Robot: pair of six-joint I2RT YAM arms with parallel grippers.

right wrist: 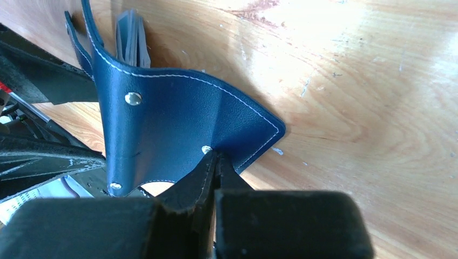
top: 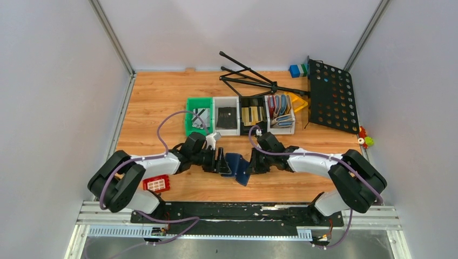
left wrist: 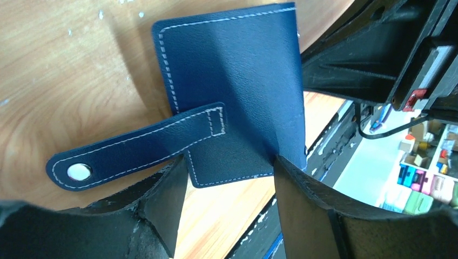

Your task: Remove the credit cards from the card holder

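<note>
A navy leather card holder (top: 238,168) lies on the table between both grippers. In the left wrist view its stitched panel (left wrist: 232,81) and strap with a snap (left wrist: 124,154) face my left gripper, whose fingers are apart at the panel's lower part. In the right wrist view the flap (right wrist: 178,124) is bent up along a fold, with grey-blue cards (right wrist: 132,40) standing edge-up behind it. My right gripper is shut, its tips against the flap by a snap, nothing clearly between them.
A row of bins (top: 227,132) stands behind the arms, with a folded black stand (top: 331,97) at the back right. A red object (top: 155,184) lies beside my left arm. Bare wood is free front right.
</note>
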